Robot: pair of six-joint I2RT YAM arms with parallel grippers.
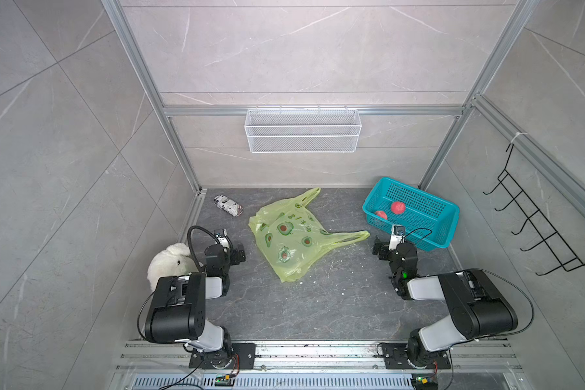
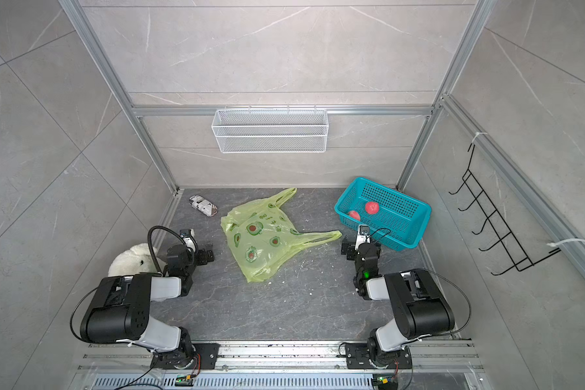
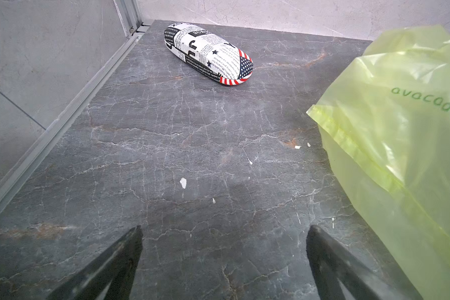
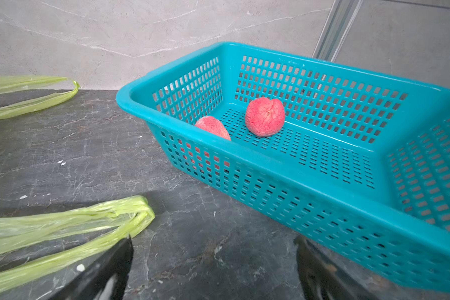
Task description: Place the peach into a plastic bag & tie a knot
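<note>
Two pinkish-red peaches lie in the teal basket (image 4: 330, 195): one peach (image 4: 265, 117) sits in the open on its floor, and the other peach (image 4: 212, 127) is partly hidden behind the near wall. The yellow-green plastic bag (image 1: 286, 240) is spread flat in the middle of the table, one handle (image 1: 308, 195) toward the back and the other handle (image 1: 351, 238) toward the basket. My left gripper is open left of the bag, holding nothing. Open and empty, my right gripper is in front of the basket, near the right handle's tip.
A printed black-and-white case (image 3: 208, 53) lies at the back left. Beside the left arm is a white plush toy (image 1: 171, 265). The wire rack (image 1: 303, 130) and black hooks (image 1: 529, 217) hang on the walls. The table's front middle is clear.
</note>
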